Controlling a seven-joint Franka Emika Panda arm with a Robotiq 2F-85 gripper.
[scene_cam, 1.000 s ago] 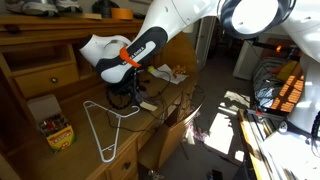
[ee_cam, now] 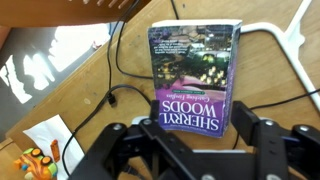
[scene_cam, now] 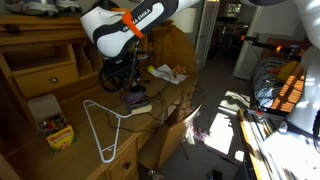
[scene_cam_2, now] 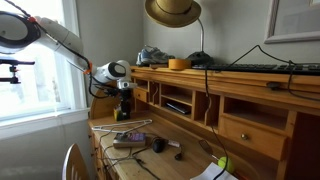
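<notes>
A paperback book with a colourful cover and a purple lower part lies face up on the wooden desk. In exterior view 1 the book shows as a small dark purple shape below my gripper. The wrist view has the gripper above the book's lower end, its dark fingers spread apart and overlapping the cover in the picture. Nothing appears gripped. Exterior view 2 also shows the gripper over the desk, but too small to judge its fingers.
A white hanger lies beside the book, with black cables around it. A box of colourful items stands to the left. White paper and an orange object lie on the other side. Drawers line the back.
My gripper has risen from the book over the last second, uncovering more of it. The book appears to stay on the desk, and the hanger has not moved.
</notes>
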